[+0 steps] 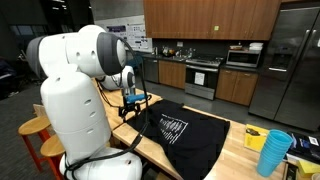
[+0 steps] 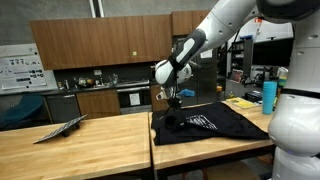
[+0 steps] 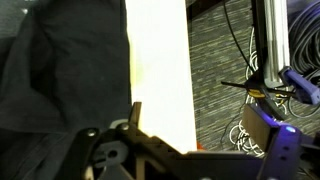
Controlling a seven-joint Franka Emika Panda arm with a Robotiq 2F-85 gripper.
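Observation:
A black cloth with a grey print in its middle lies spread on the wooden table. In exterior view 2 the cloth looks wrinkled, with a raised bunch on its left side near my gripper. My gripper hangs low over the table's left part, by the cloth's edge. In the wrist view the gripper is open, its fingers wide apart, with bare tabletop and floor between them. Dark cloth fills the left of that view, partly under one finger. Contact cannot be told.
A blue cup stack stands at the table's right, near a yellow item. The table edge runs close to the gripper, with floor and cables beyond. Stools stand left. Bare wood stretches left of the cloth.

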